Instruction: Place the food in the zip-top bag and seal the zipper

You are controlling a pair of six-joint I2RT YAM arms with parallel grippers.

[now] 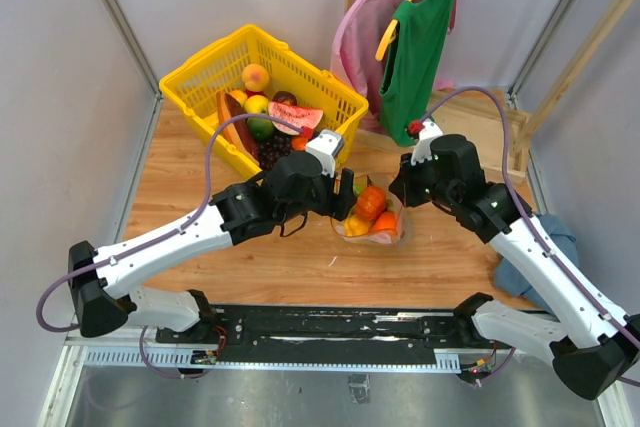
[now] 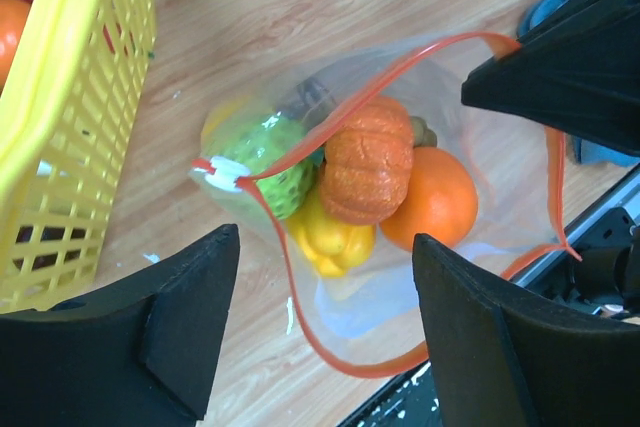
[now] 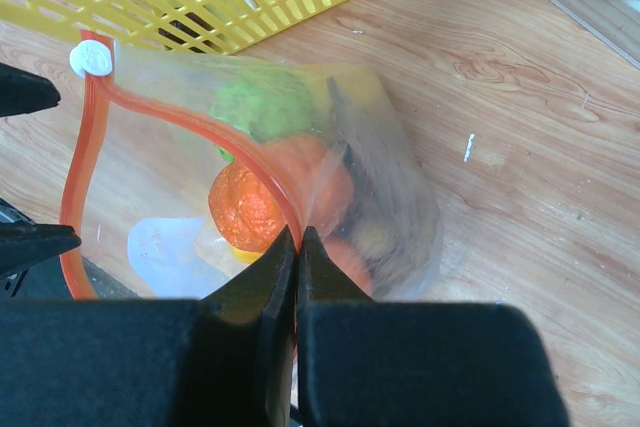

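Note:
A clear zip bag [image 1: 390, 229] with orange zipper stands on the wood table, holding an orange lumpy item [image 2: 362, 162], an orange [image 2: 428, 197], a yellow pepper [image 2: 330, 237] and a green item [image 2: 262, 147]. My right gripper is shut on the bag's zipper edge at one side. My left gripper is open above the bag's other side, with the white slider [image 2: 230, 172] beyond its fingertips and nothing held between them.
A yellow basket [image 1: 200, 77] full of fruit stands at the back left, close beside the bag. Hanging garments [image 1: 410, 47], a wooden tray [image 1: 480, 132] and a blue cloth [image 1: 530, 267] are around the right side. The table's front left is clear.

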